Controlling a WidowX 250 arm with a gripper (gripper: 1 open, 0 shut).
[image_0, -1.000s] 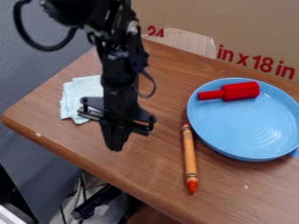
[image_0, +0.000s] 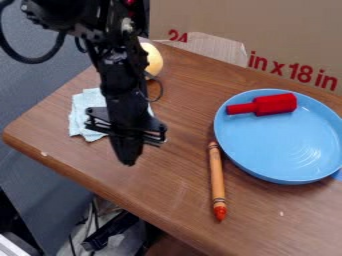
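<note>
A black robot gripper (image_0: 127, 140) hangs low over the wooden table at the left, in front of a folded white cloth (image_0: 83, 115). Whether its fingers are open or shut is unclear. Behind the arm a yellow object (image_0: 151, 60) is partly visible. A light blue plate (image_0: 281, 150) at the right holds a red cylindrical object with a thin handle (image_0: 274, 104). An orange crayon (image_0: 217, 183) lies left of the plate, right of the gripper.
A cardboard box (image_0: 267, 35) stands along the back. The wooden table (image_0: 147, 200) is clear in front, with its left edge dropping to the floor.
The arm and gripper have moved a little left and up, uncovering more of the yellow object behind. The plate, crayon and red object are unchanged.
</note>
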